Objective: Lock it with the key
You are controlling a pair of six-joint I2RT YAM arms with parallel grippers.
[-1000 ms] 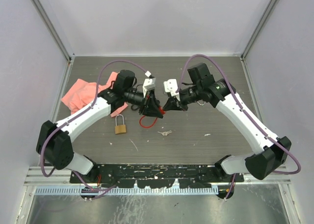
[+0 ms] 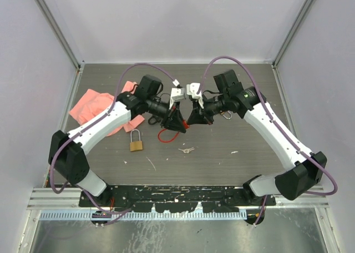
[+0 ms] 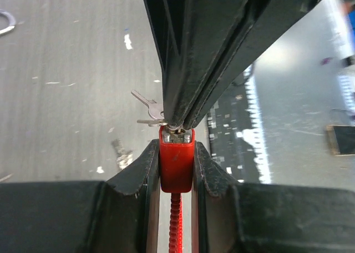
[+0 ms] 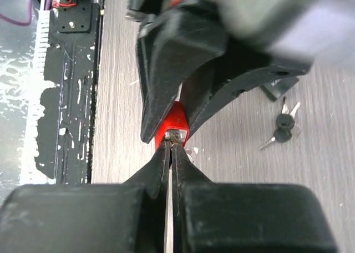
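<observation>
My left gripper is shut on the red body (image 3: 177,167) of a lock, its silver end facing the other gripper. From that body hangs a red cord (image 3: 176,219), curving into a loop (image 2: 167,140) in the top view. Small silver keys (image 3: 155,112) sit at the tips of my right gripper, which is shut, its fingertips right against the lock's silver end. Those tips hide the key they grip, so I cannot tell whether it is inside the lock. A brass padlock (image 2: 136,144) lies on the table to the left.
Another silver key (image 2: 186,150) lies in front of the grippers. Black-headed keys (image 4: 284,125) and a black object (image 4: 279,87) rest on the table. A pink cloth (image 2: 92,105) covers the left back. The table's front is mostly clear.
The left arm's wrist has swung toward the right gripper and its forearm has shifted right, while its fingers keep the red lock. The right wrist moved slightly.
</observation>
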